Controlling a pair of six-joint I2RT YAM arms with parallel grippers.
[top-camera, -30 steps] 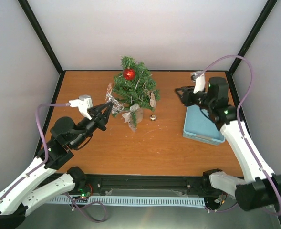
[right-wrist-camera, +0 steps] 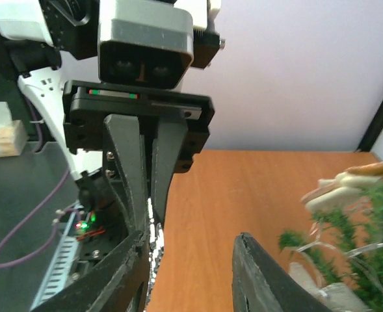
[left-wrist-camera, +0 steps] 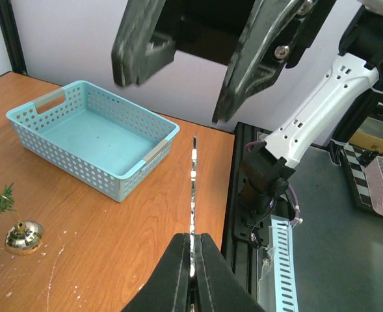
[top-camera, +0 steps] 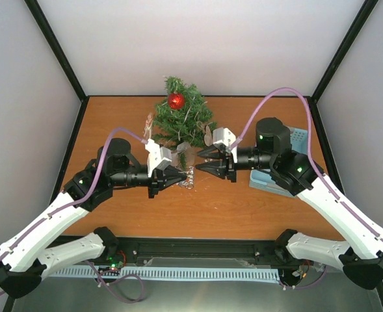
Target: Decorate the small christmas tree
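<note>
The small green tree (top-camera: 183,117) stands at the back middle with a red bauble (top-camera: 175,101). In front of it my left gripper (top-camera: 179,177) is shut on a thin silvery ornament (top-camera: 190,177), seen edge-on as a narrow strip at its fingertips in the left wrist view (left-wrist-camera: 193,188). My right gripper (top-camera: 201,162) stands open just right of the ornament, its fingertips apart and close to it in the right wrist view. A gold-silver bell (left-wrist-camera: 25,236) hangs from a low branch of the tree.
A light blue basket (left-wrist-camera: 93,140) sits empty on the right of the table. The wooden front half (top-camera: 191,214) of the table is clear. Both arms meet over the middle, close to the tree.
My left gripper has moved right with the silvery ornament to the front of the tree. My right gripper has come leftward from above the basket to face it.
</note>
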